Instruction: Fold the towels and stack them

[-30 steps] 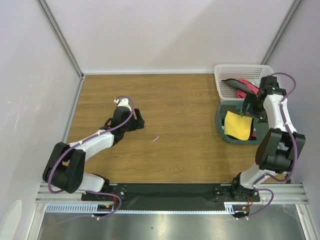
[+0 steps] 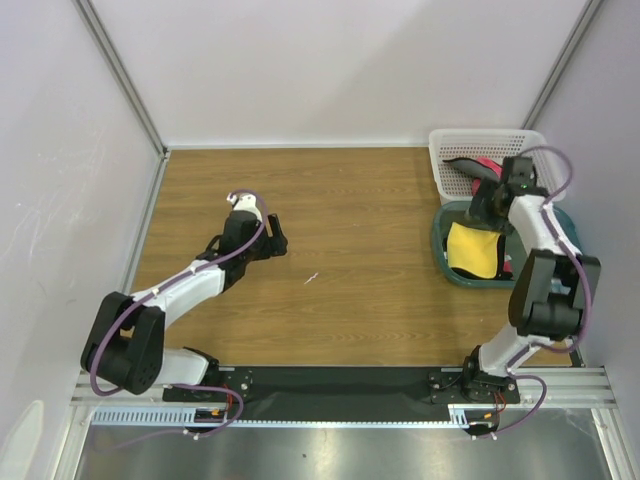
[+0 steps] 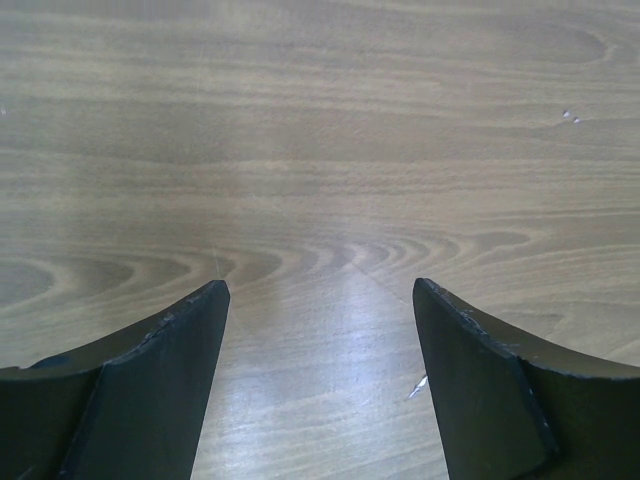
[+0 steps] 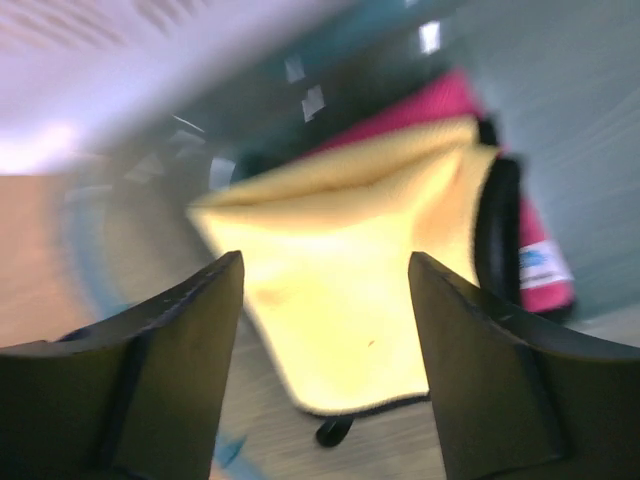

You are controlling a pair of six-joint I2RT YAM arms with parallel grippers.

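The yellow towel [image 2: 472, 250] lies folded in the green bin; in the right wrist view this yellow towel [image 4: 330, 280] has a black edge, and a pink towel [image 4: 440, 100] shows beneath or beside it. My right gripper stands open above the yellow towel with nothing visibly held. From above, the right gripper [image 2: 484, 212] is blurred, near the border of bin and white basket. A grey towel [image 2: 470, 167] and partly hidden pink cloth [image 2: 489, 164] rest in the basket. My left gripper [image 2: 280, 238] is open over bare table, its fingers empty.
The white basket [image 2: 436, 165] stands at the back right, directly behind the green bin [image 2: 438, 260]. Bare wooden table [image 2: 350, 220] fills the middle and left. A wall [image 2: 620, 200] rises close on the right.
My right gripper moved a little to the left. The towel appears to stay put. The left arm has shifted slightly.
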